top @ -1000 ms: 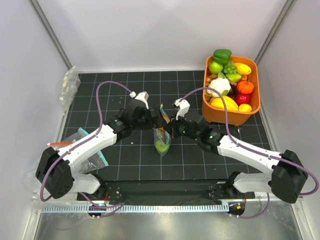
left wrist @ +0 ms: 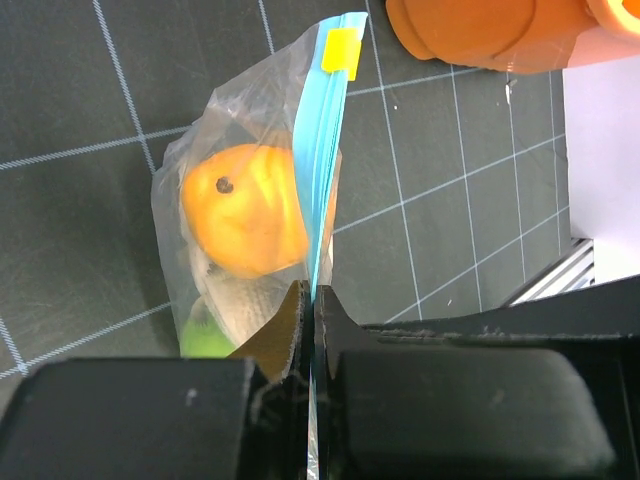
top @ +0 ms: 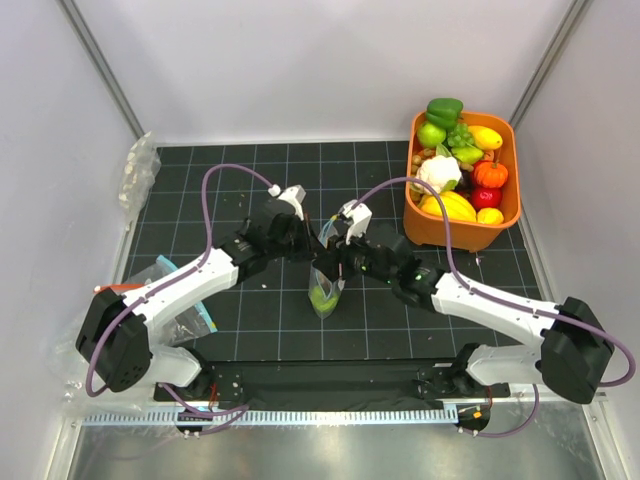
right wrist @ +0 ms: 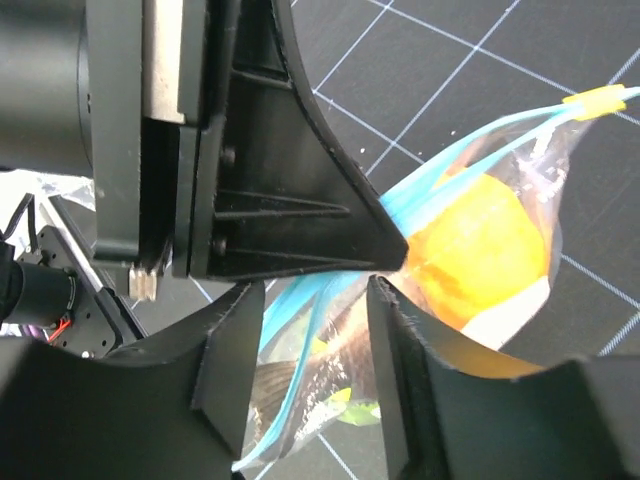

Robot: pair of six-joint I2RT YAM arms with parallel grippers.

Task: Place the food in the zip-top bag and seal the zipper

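A clear zip bag (left wrist: 178, 190) with a blue zip strip (left wrist: 318, 130) holds an orange item (left wrist: 245, 210), with green (left wrist: 205, 335) and whitish food below it. The yellow slider (left wrist: 342, 52) sits at the strip's far end. My left gripper is shut on the strip, its two sides pressed together there. Nearer the robot, the strip's sides spread apart in the right wrist view. There my right gripper stands part open, a finger on each side of the bag's near mouth, beside the left gripper's black finger (right wrist: 330, 215).
An orange bin (top: 462, 235) full of produce stands at the back right. Flat spare bags (top: 190, 322) lie at the left beneath the left arm. Dark gridded table is bare behind the grippers.
My left gripper has shifted slightly right and toward the front, now close against the right one. The right gripper has moved a little left, and the bag's mouth looks narrower.
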